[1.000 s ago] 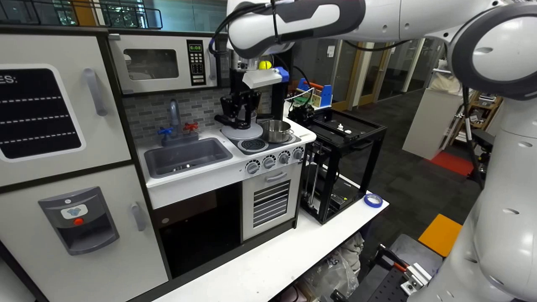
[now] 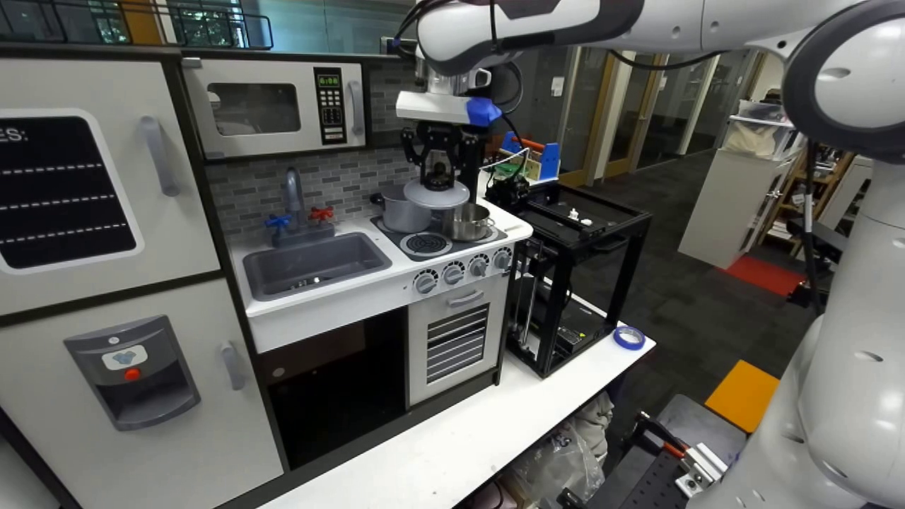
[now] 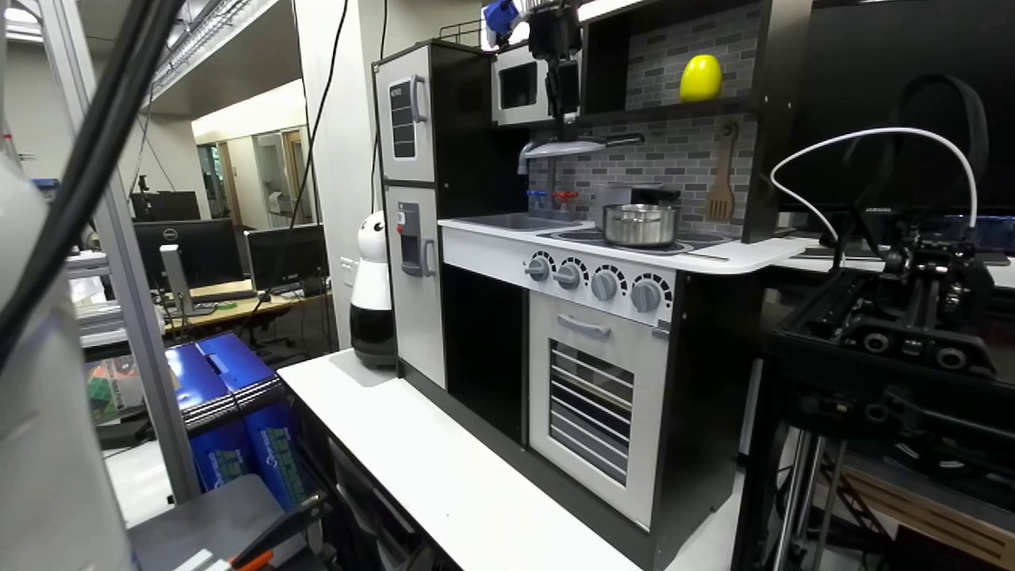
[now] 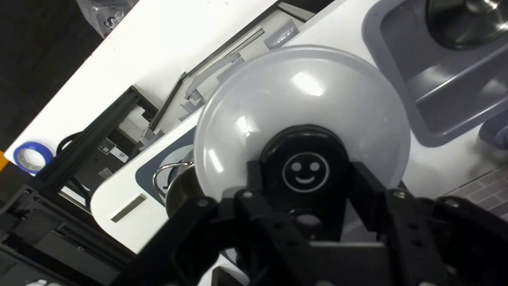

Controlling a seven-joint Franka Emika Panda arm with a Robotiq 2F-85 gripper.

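Note:
My gripper is shut on the black grip of a grey domed lid (image 4: 295, 90), with one finger on each side of a smiley face. In exterior view 1 the lid (image 2: 436, 194) hangs over the stove between a grey pot (image 2: 401, 213) and a shiny steel pot (image 2: 467, 225). Exterior view 2 shows the lid (image 3: 561, 148) clear in the air, above and left of the uncovered steel pot (image 3: 640, 225). Seen from the wrist, the lid hides most of the steel pot (image 4: 183, 190).
A grey sink (image 2: 318, 263) lies left of the burners, with a metal item (image 4: 469, 21) inside. The microwave (image 2: 280, 106) and a shelf with a yellow object (image 3: 701, 78) are above the counter. To the right stands a black-framed machine (image 2: 577, 220).
The lid has risen and shifted right with my gripper. The grey pot, which was hidden behind the lid and gripper, now shows. Both pots appear unmoved.

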